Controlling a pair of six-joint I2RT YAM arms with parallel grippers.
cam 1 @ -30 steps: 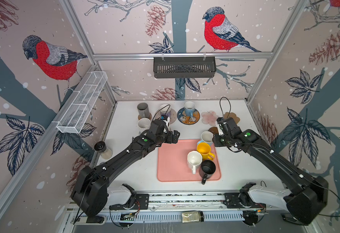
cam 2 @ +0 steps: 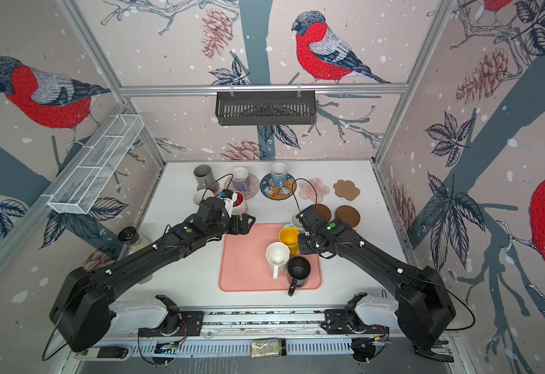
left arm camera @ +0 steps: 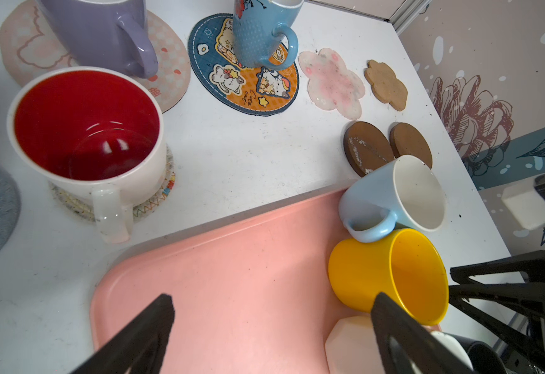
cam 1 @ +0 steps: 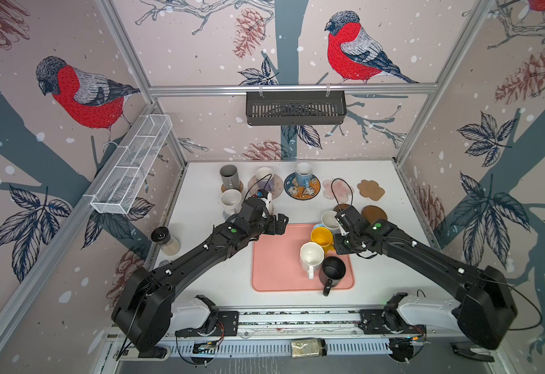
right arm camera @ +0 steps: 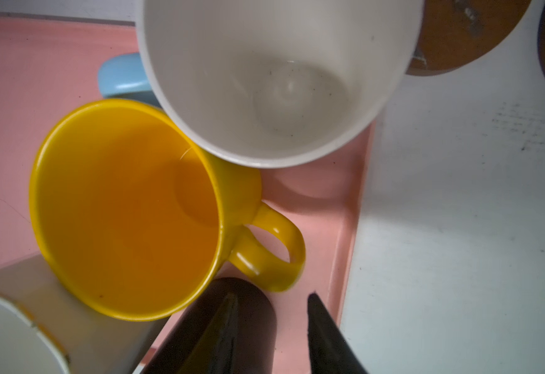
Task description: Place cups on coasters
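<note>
A yellow cup (right arm camera: 129,212) stands in the pink tray (left arm camera: 235,274), touching a light-blue cup (left arm camera: 372,193). Its handle (right arm camera: 272,249) points toward my right gripper, whose fingers are apart just short of the handle, with the black mug's side and tray showing between them. My left gripper is open and empty above the tray's left part. A white mug (cam 1: 311,255) and a black mug (cam 1: 333,271) also stand in the tray. Bare coasters lie at the back right: a pink flower (left arm camera: 333,84), a brown flower (left arm camera: 386,84) and two brown rounds.
A red-lined white cup (left arm camera: 92,131) sits on a round coaster behind the tray. Purple (left arm camera: 98,31), blue (left arm camera: 263,31) and grey (cam 2: 204,176) cups stand on coasters along the back. The tray's left half is empty.
My right gripper has moved left and toward the front, to the yellow cup's handle. The yellow cup has shifted slightly left and back. My left arm has barely moved.
</note>
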